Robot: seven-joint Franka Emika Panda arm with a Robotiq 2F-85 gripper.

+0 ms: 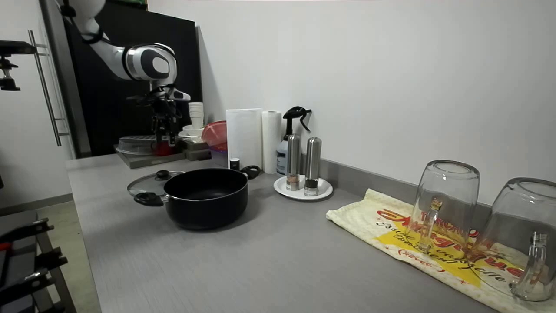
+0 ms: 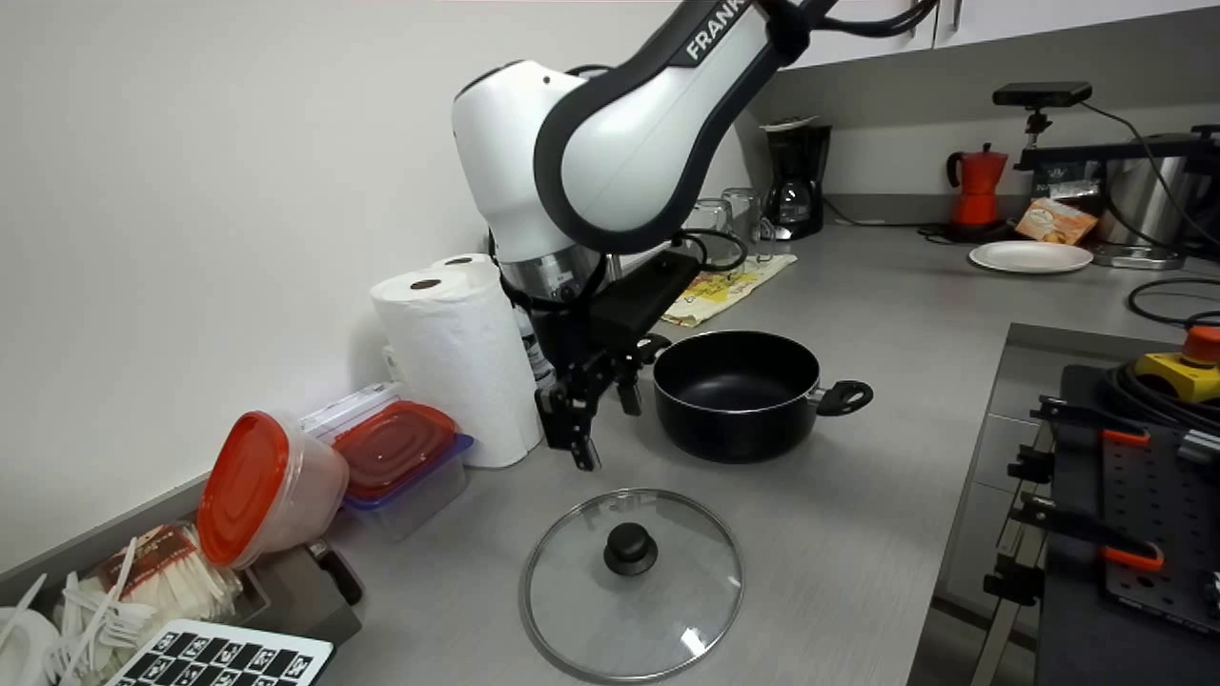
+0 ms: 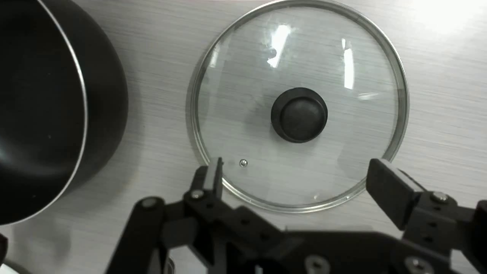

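A round glass lid with a steel rim and a black knob lies flat on the grey counter. Beside it stands a black two-handled pot, empty and uncovered; its wall fills the left of the wrist view. My gripper is open above the counter, with no object gripped. In the wrist view its fingertips straddle the lid's near edge, while the knob appears farther up the picture. From the second exterior view the gripper hangs behind the lid, next to the pot.
Paper towel rolls stand along the wall, near red-lidded containers. Two metal grinders rest on a white plate. Glass mugs sit upside down on a cloth. The counter's front middle is bare.
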